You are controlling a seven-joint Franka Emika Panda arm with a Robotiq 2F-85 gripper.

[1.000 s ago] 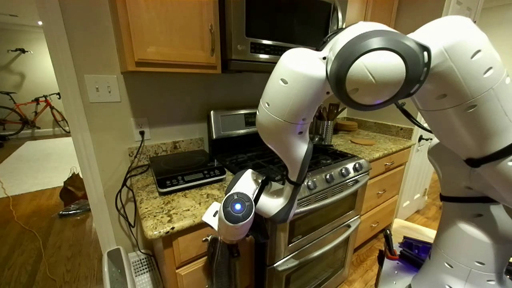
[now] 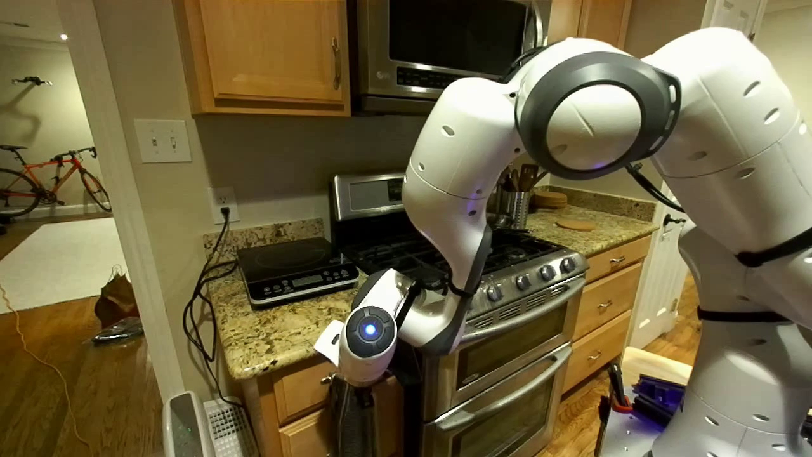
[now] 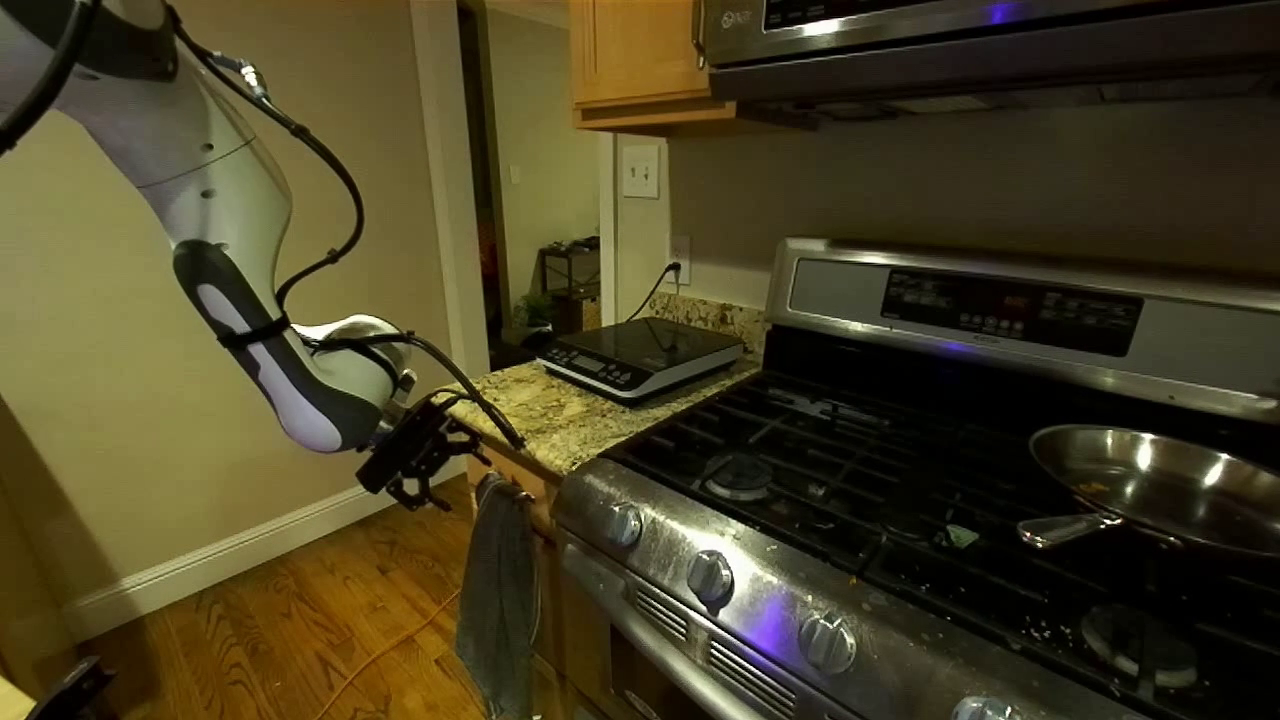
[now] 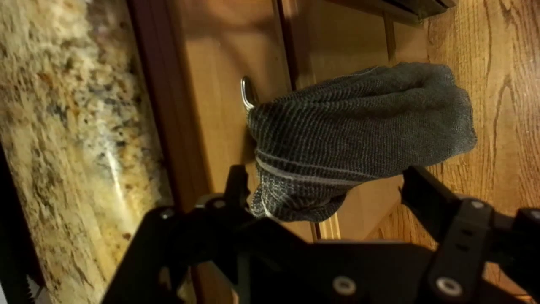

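Observation:
A dark grey ribbed towel point(image 4: 354, 121) hangs from a metal drawer handle point(image 4: 248, 93) on the wooden cabinet front. My gripper is open, its black fingers spread to either side of the towel's near part in the wrist view. Nothing is held between them. In exterior view 2 the gripper point(image 3: 438, 468) hovers to the left of the towel point(image 3: 498, 588), at about the height of its upper end, with a small gap visible. The towel point(image 2: 356, 423) is partly hidden by the arm in exterior view 1.
The granite counter edge point(image 4: 116, 167) runs close beside the gripper. An induction cooktop point(image 3: 642, 354) sits on that counter. To the right, the stove point(image 3: 768, 600) bears a steel pan point(image 3: 1152, 480). Open wooden floor point(image 3: 264, 612) lies left of the cabinet.
The arm's wrist has shifted slightly to the left and down in exterior view 1. The cooktop and stove stay where they were.

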